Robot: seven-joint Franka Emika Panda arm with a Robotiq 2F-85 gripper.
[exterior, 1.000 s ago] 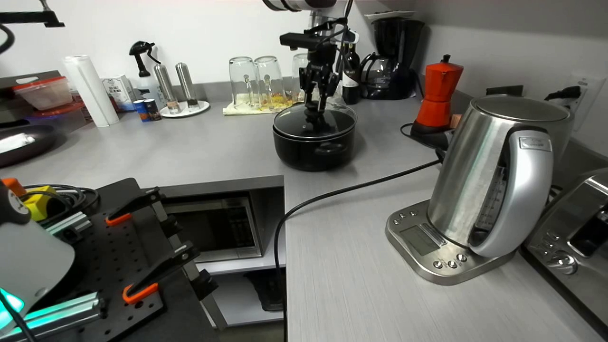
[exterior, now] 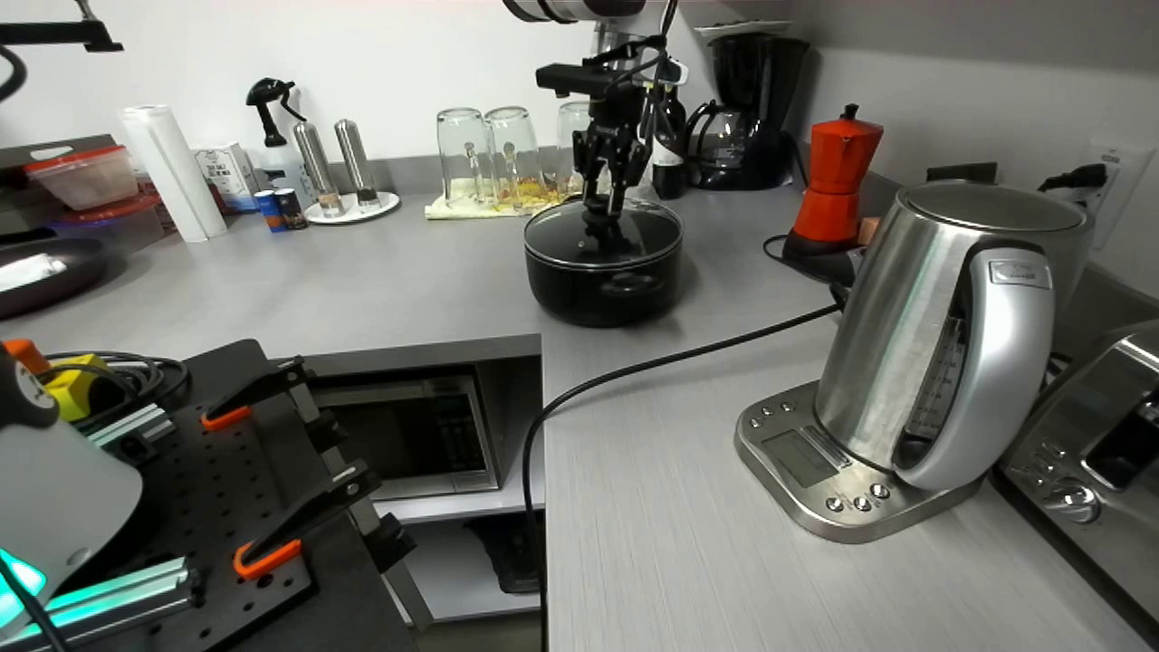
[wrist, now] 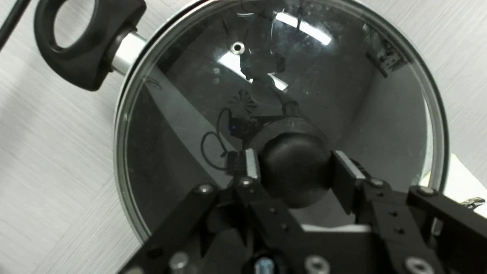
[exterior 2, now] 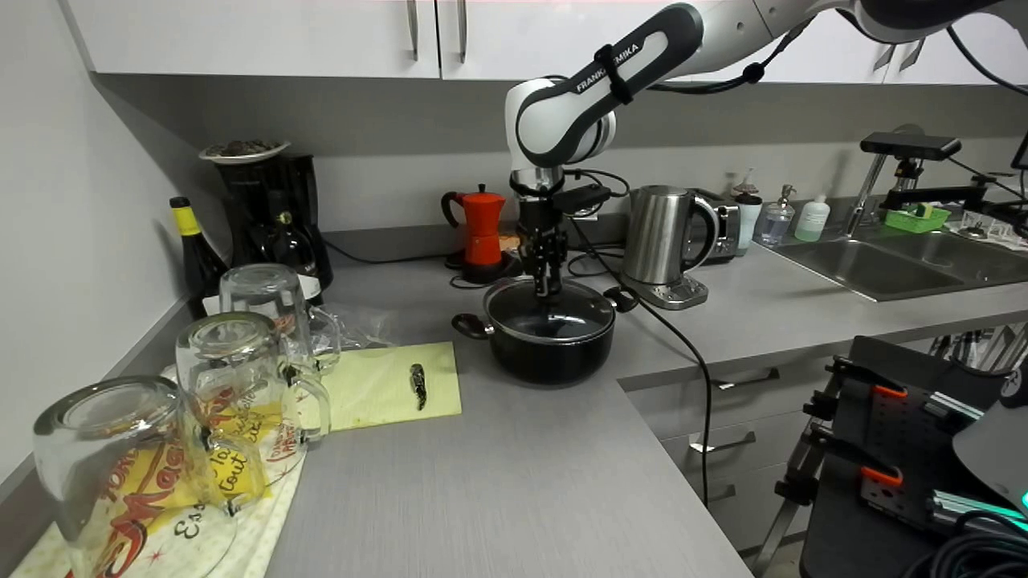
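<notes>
A black pot (exterior: 604,293) with two side handles stands on the counter near its inner corner. Its glass lid (exterior 2: 560,312) has a metal rim and lies over the pot's mouth with no clear gap beneath it. In the wrist view, the lid's round black knob (wrist: 295,171) sits between my fingers. From straight above, my gripper (exterior: 604,206) is shut on this knob. Part of the knob's far side is hard to make out against the dark glass.
A steel kettle (exterior: 924,326) and a red moka pot (exterior 2: 483,227) stand toward the back wall. Upturned glass mugs (exterior 2: 252,371) rest on cloths, and a small dark object (exterior 2: 417,385) lies on the yellow one. A black cable (exterior: 684,353) crosses the counter close by.
My gripper, the lid and the pot have shifted very slightly to the right in exterior view 1. The grip on the knob looks the same.
</notes>
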